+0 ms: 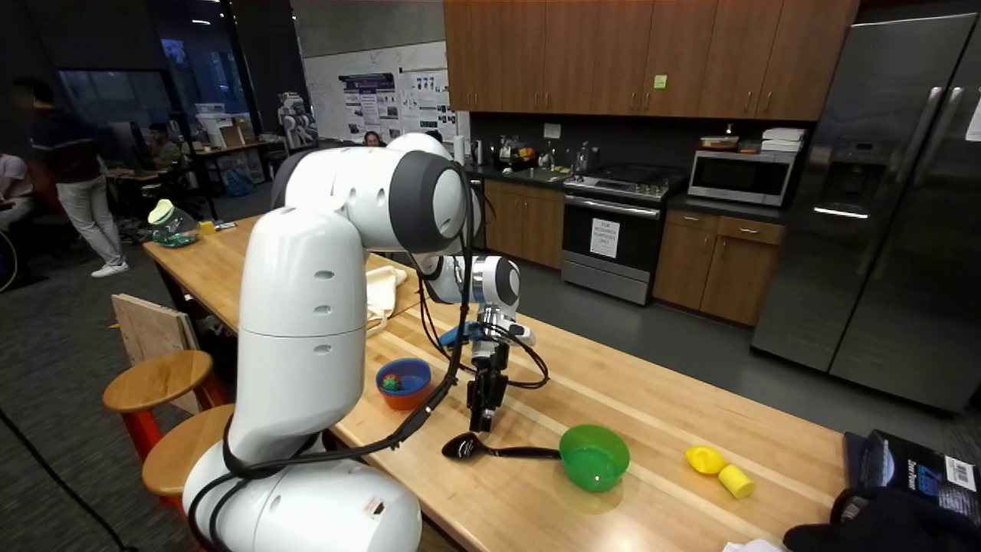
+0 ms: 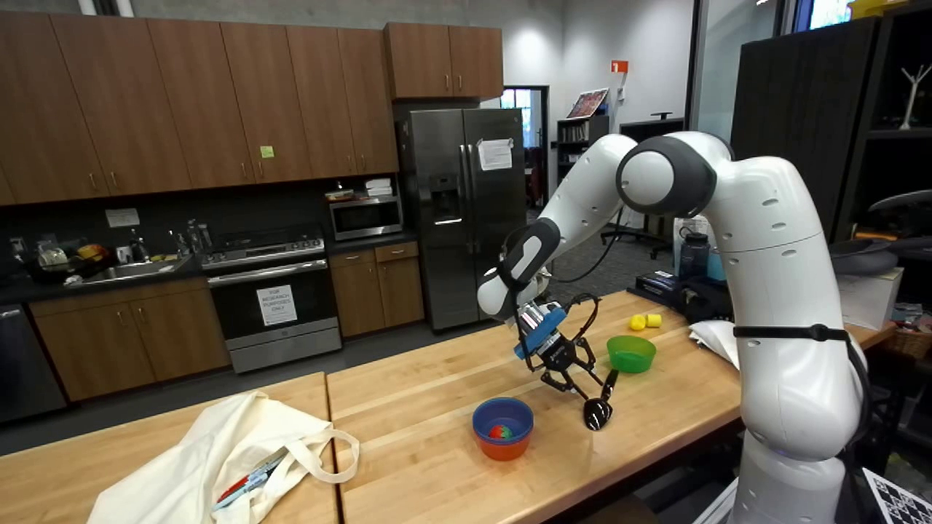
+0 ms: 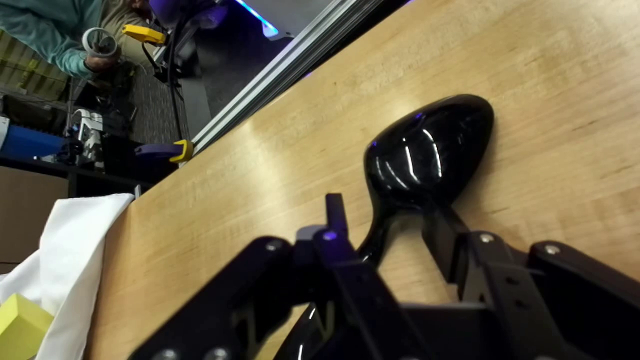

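Observation:
A black spoon (image 1: pixel 464 447) lies on the wooden table, its handle running toward a green bowl (image 1: pixel 594 457). My gripper (image 1: pixel 480 428) points down just above it, close to where bowl and handle meet. In the wrist view the gripper has its fingers (image 3: pixel 337 219) apart, with the neck of the spoon (image 3: pixel 429 153) showing between and beyond them. Whether either finger touches the spoon I cannot tell. Much of the handle is hidden behind the gripper there. A blue bowl (image 2: pixel 502 414) nested in an orange bowl (image 2: pixel 504 450) holds a strawberry (image 2: pixel 499 431).
A yellow lemon (image 1: pixel 705 459) and a yellow cylinder (image 1: pixel 736 481) lie beyond the green bowl. Dark boxes and cloth crowd that table end. A cream bag (image 2: pixel 205 454) rests at the opposite side. Bare table lies along the far edge.

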